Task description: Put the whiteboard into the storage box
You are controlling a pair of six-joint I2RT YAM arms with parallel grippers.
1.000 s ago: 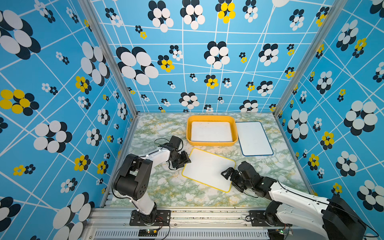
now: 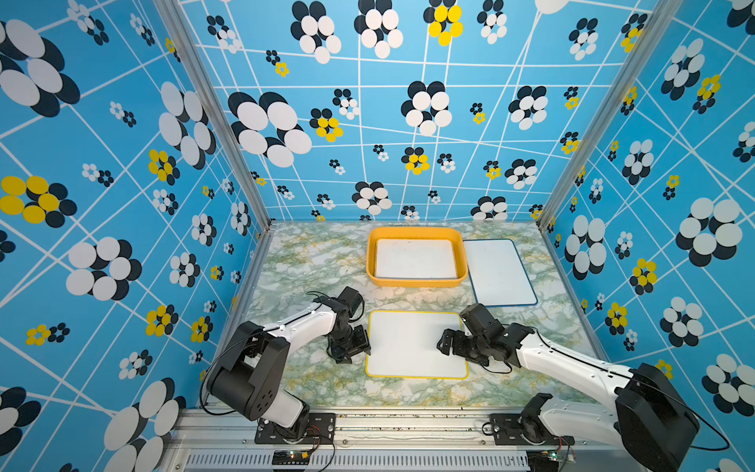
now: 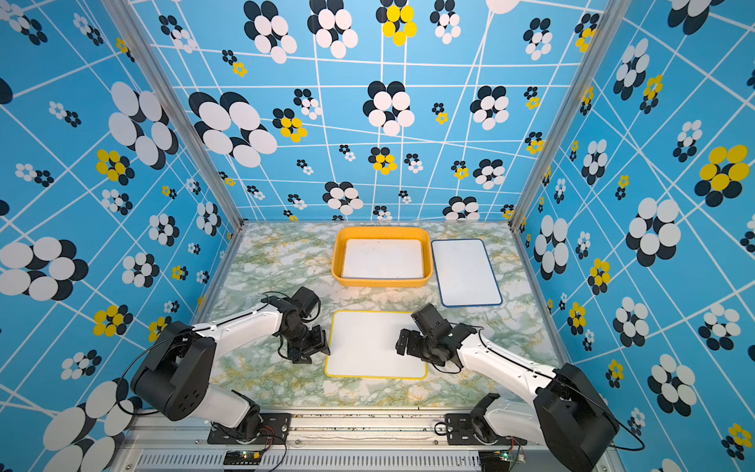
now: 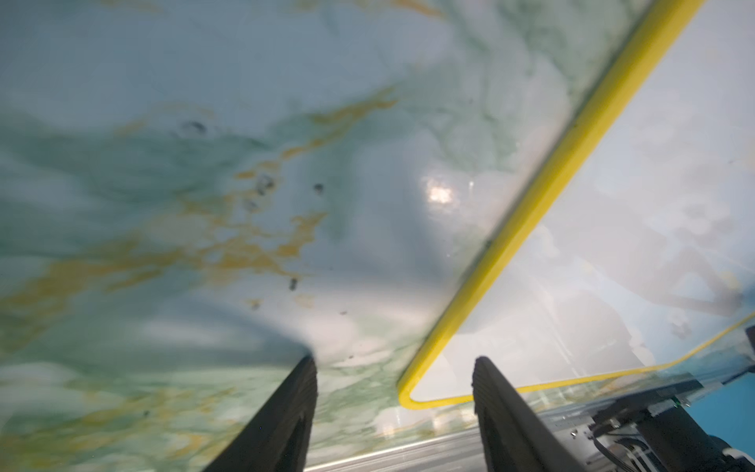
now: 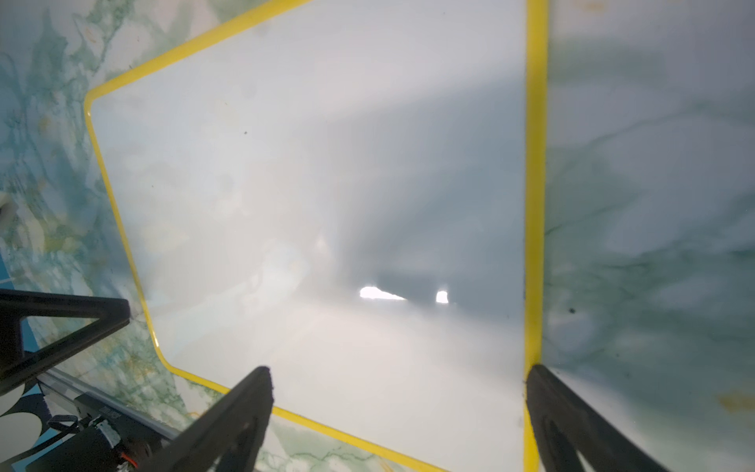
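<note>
A yellow-edged whiteboard [image 2: 409,344] lies flat at the front middle. My left gripper is at its left short edge, fingers apart with nothing held; the board's corner shows between them in the left wrist view. My right gripper stands open at the right short edge, its right fingertip by the yellow rim. The orange storage box [image 2: 461,259] stands behind, with a white board [image 2: 415,258] lying inside it.
A blue-edged whiteboard [image 3: 466,272] lies right of the box on the marble table. Free table shows at the back left and along both sides. A metal rail runs along the front.
The yellow-edged board has turned to lie square with the table's front edge. My left gripper has moved toward the front, my right one slightly toward the back.
</note>
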